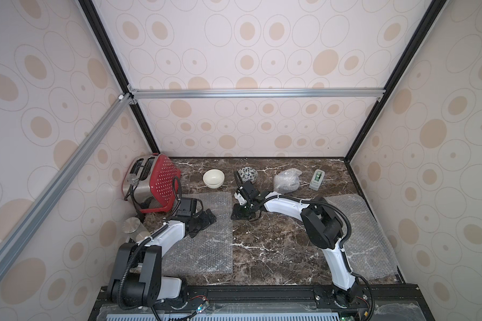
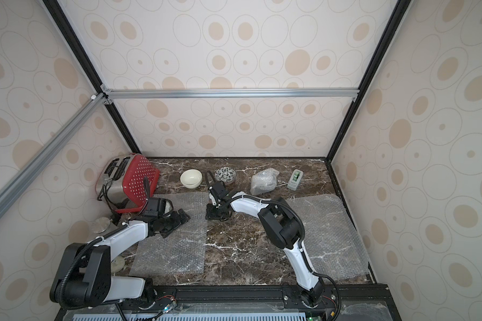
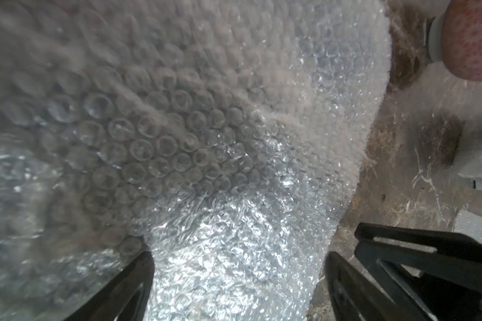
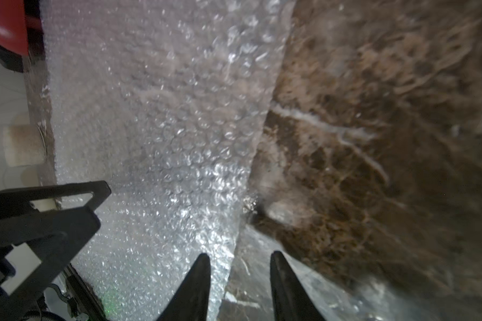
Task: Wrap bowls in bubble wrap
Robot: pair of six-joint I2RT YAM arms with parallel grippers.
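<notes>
A flat sheet of bubble wrap point(image 1: 209, 251) covers the left part of the counter; a second bubble wrap sheet point(image 1: 361, 235) lies at the right. Over the left sheet my left gripper stands open, nothing between its fingers. Just past that sheet's right edge, my right gripper is open and empty too, its fingertips on either side of the edge line in the right wrist view. At the back sit a white bowl point(image 1: 213, 178) and a patterned bowl point(image 1: 248, 174), the latter partly behind the right gripper. A bundle in clear wrap point(image 1: 287, 180) rests farther right.
A red toaster point(image 1: 163, 182) stands at the back left, close to my left arm. A small pale device with a green display point(image 1: 316, 179) lies at the back right. Bare counter point(image 1: 273, 256) is free between the two sheets.
</notes>
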